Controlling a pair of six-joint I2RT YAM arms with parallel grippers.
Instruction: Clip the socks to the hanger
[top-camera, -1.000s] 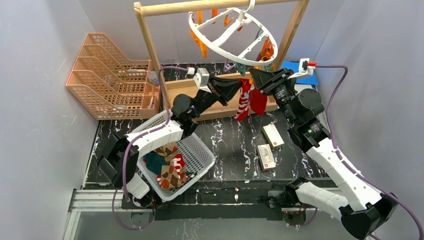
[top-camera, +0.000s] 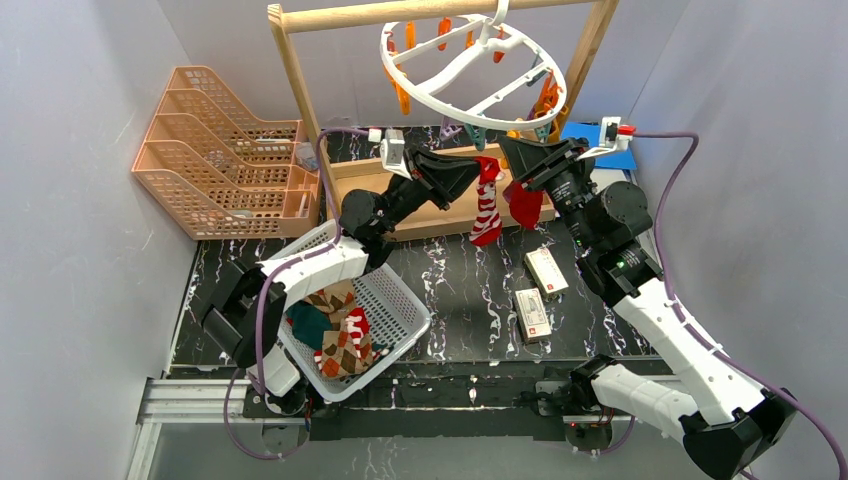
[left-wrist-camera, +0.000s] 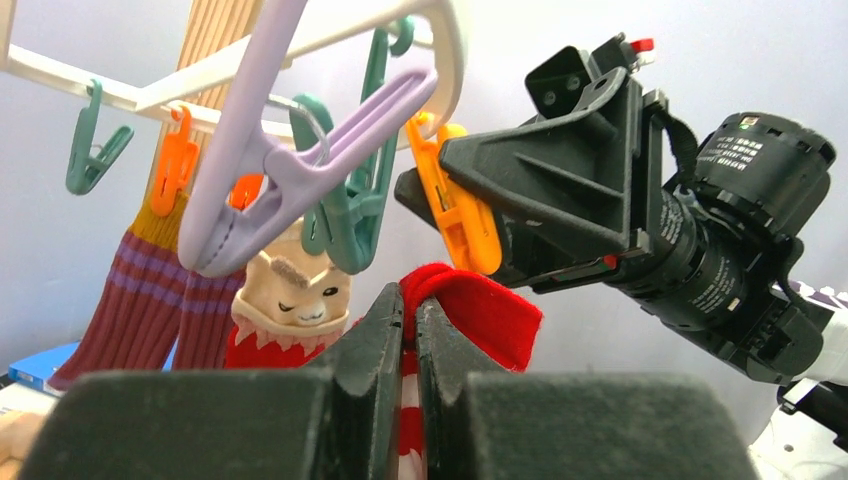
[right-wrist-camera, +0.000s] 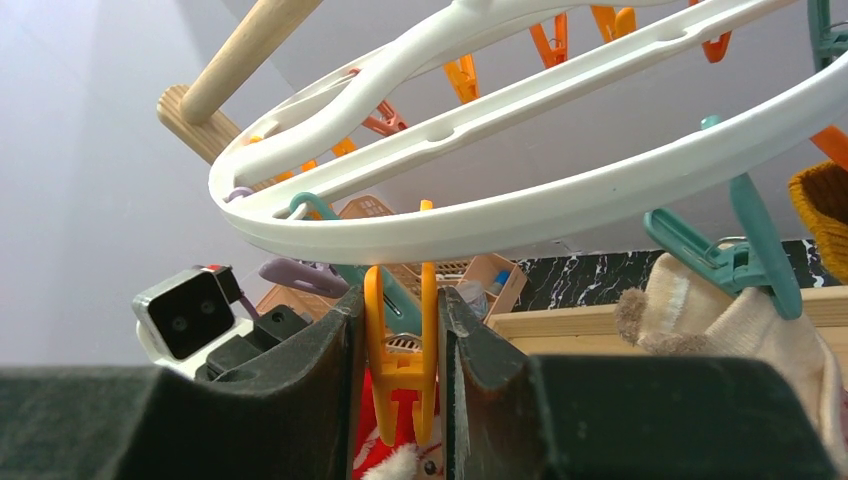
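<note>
A red-and-white striped sock (top-camera: 487, 205) hangs from my left gripper (top-camera: 477, 168), which is shut on its top edge. In the left wrist view the sock's red cuff (left-wrist-camera: 480, 310) rises above the fingertips and folds to the right. My right gripper is shut on an orange clip (right-wrist-camera: 400, 375) at the rim of the white round hanger (right-wrist-camera: 560, 212). Just above the cuff stands that clip (left-wrist-camera: 455, 205), apart from it in the left wrist view. Purple and green clips (left-wrist-camera: 300, 170) dangle beside it. Another red sock (top-camera: 525, 205) hangs below my right gripper.
A grey basket (top-camera: 405, 300) with several socks stands front left, under the left arm. Two small boxes (top-camera: 532, 315) lie on the dark table. Behind are a wooden tray (top-camera: 430, 222) and an orange rack (top-camera: 220, 160). Wooden posts (top-camera: 583, 65) flank the hanger.
The hanger has swung slightly to the right and levelled. The striped sock has come away from the other red sock, leaving a gap between them. The right arm looks nearly still.
</note>
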